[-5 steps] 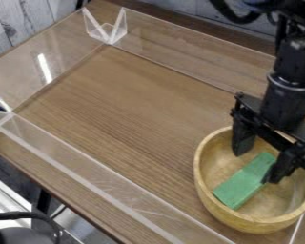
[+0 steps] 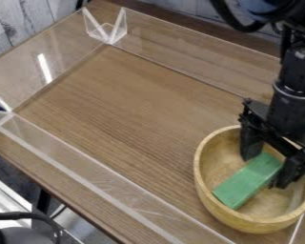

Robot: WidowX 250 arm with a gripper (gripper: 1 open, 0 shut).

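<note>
My black gripper [image 2: 273, 143] is at the right, lowered into a round tan wooden bowl [image 2: 251, 219], its fingers spread open over a green block [image 2: 244, 186] that lies in the bowl. The fingertips are at the block's upper end; whether they touch it I cannot tell.
The wooden table [image 2: 104, 105] is mostly clear to the left and centre, with a transparent plastic barrier along its left side. A small clear plastic piece [image 2: 107, 29] stands at the back. A dark object [image 2: 15, 229] sits at the bottom left corner, off the tabletop.
The gripper has shifted slightly down and into the bowl over the last second. The bowl and green block stay in about the same place.
</note>
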